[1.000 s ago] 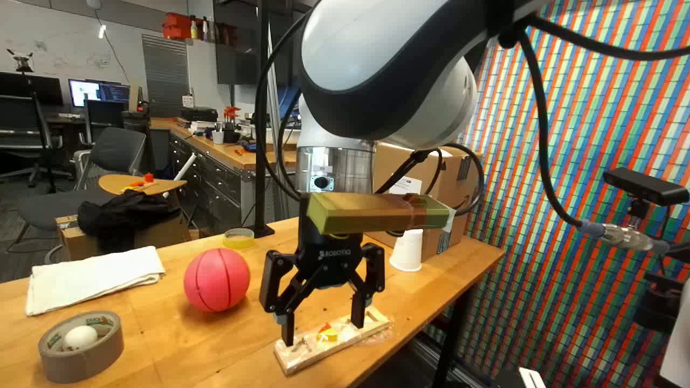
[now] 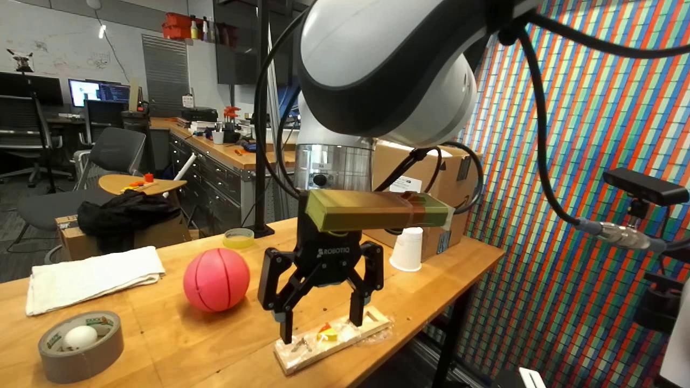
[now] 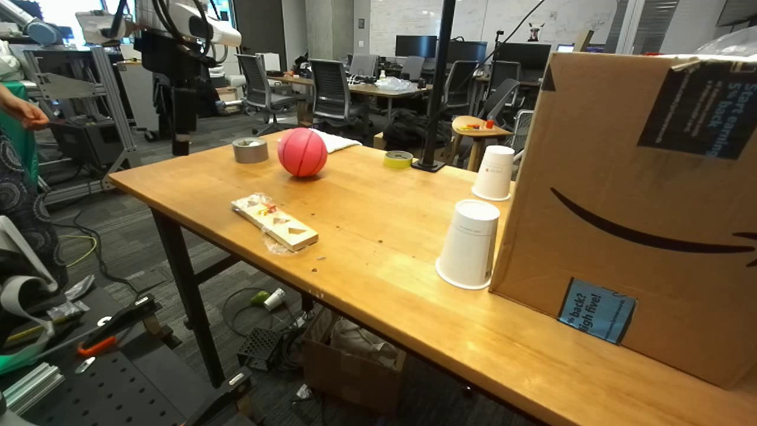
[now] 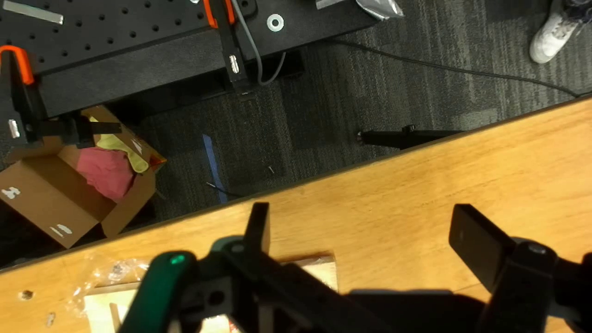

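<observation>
My gripper [image 2: 322, 328] points down with its fingers wide apart and nothing between its fingers. In exterior view 1 it overlaps the wooden puzzle board [image 2: 304, 358], which lies near the table edge with clear plastic about it. A small yellow and red piece [image 2: 328, 334] rests on the board. The wrist view shows the board [image 4: 323, 272] partly covered by one side of my gripper, with bare wood between the fingertips. In exterior view 2 the gripper [image 3: 181, 148] is at upper left, apart from the board [image 3: 289, 231].
Also on the table are a pink ball [image 2: 216, 280], a grey tape roll [image 2: 109, 355] with a white ball inside, a yellow tape roll [image 2: 239, 239], and a white cloth [image 2: 94, 278]. White cups [image 3: 466, 245] stand by a large cardboard box [image 3: 639, 177]. Mid-table is clear.
My gripper has shifted only very slightly up and left in exterior view 1. It stays open, and the objects on the table have not moved.
</observation>
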